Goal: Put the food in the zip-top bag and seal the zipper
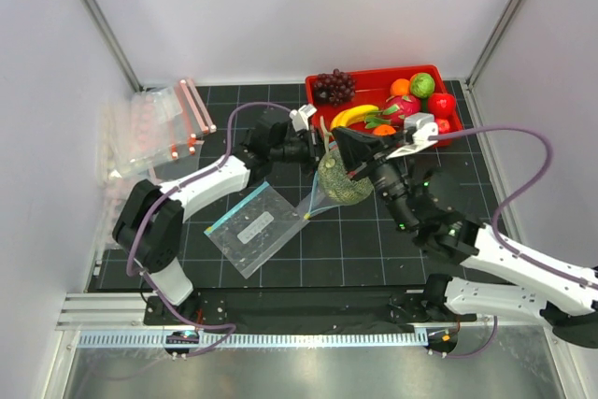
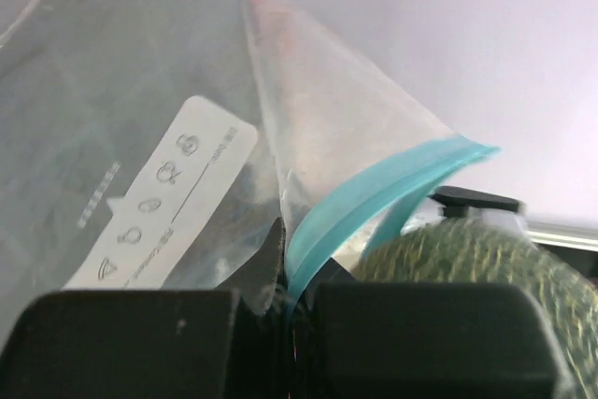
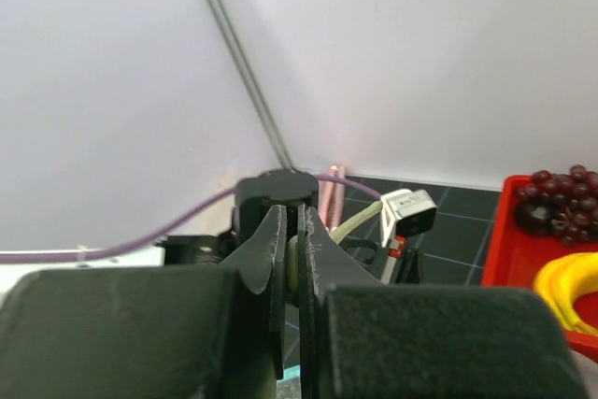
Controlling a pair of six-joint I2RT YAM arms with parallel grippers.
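A green netted melon [image 1: 344, 183] hangs beside the left gripper in the top view. My right gripper is shut on its pale stem [image 3: 355, 221]; the melon's body is out of sight in that wrist view. The clear zip bag [image 2: 220, 53], with a white label [image 2: 168, 198], has a teal zipper edge [image 2: 374, 189] that runs down between the fingertips of my left gripper, shut on it. The melon [image 2: 476, 263] sits close to the right of that edge in the left wrist view. Whether any of it is inside the bag is unclear.
At the back right is a red tray [image 1: 374, 86] with grapes [image 1: 334, 88], bananas [image 1: 353, 116] and other produce. A labelled clear bag [image 1: 254, 231] lies flat at the front. More clear bags [image 1: 163, 128] are at the left. The front right tiles are bare.
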